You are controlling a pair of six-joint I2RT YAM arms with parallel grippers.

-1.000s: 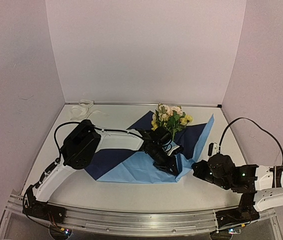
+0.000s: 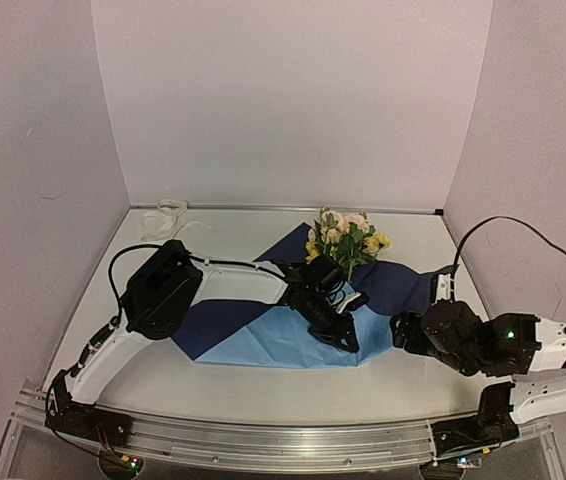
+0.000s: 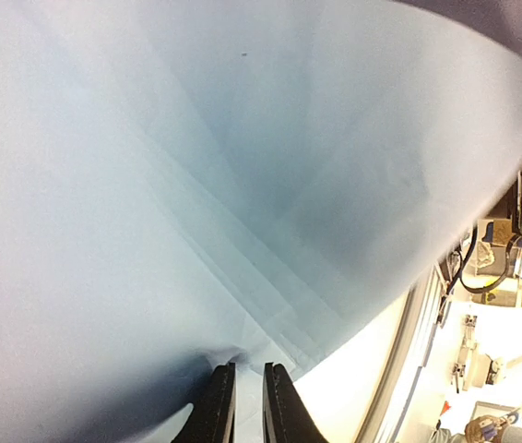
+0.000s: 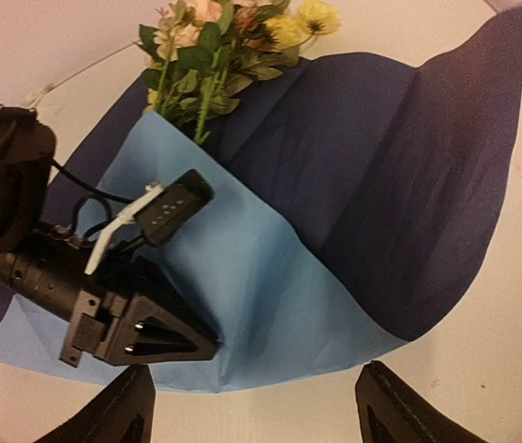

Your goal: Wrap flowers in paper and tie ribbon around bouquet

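Observation:
The fake flowers [image 2: 348,235], cream and yellow with green leaves, lie at the back on a sheet of wrapping paper, dark blue [image 2: 395,284] on one side and light blue [image 2: 263,342] on the other. My left gripper [image 2: 351,347] is down at the paper's front part. In the left wrist view its fingertips [image 3: 227,388] show a narrow gap by a paper fold; whether they grip it is unclear. My right gripper stands open over the bare table, right of the paper's front edge, nothing between its fingers. The right flap [image 4: 409,185] lies spread, dark side up, its outer edge raised.
A coil of white ribbon or cord [image 2: 166,215] lies in the back left corner. Bare table [image 2: 263,390] runs along the front and down the right side. My left arm [image 2: 233,283] crosses over the paper's left part.
The right flap stood up a second ago; it now lies to the right. My right gripper has moved slightly rightward, away from the paper. The left arm stays put.

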